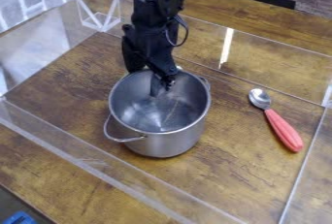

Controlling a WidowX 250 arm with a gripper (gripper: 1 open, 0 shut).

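A large steel pot (155, 119) with a wire handle at its left side stands in the middle of the wooden table. The black robot gripper (146, 65) comes down from the top and hangs over the pot's back rim. Its fingers are dark and overlap the pot, so I cannot tell whether they are open or shut, or whether they hold anything.
A spoon with a red handle (282, 129) lies to the right of the pot. Clear plastic walls (65, 143) border the table. The table's left part (52, 87) is mostly bare. A blue object sits at the lower left corner.
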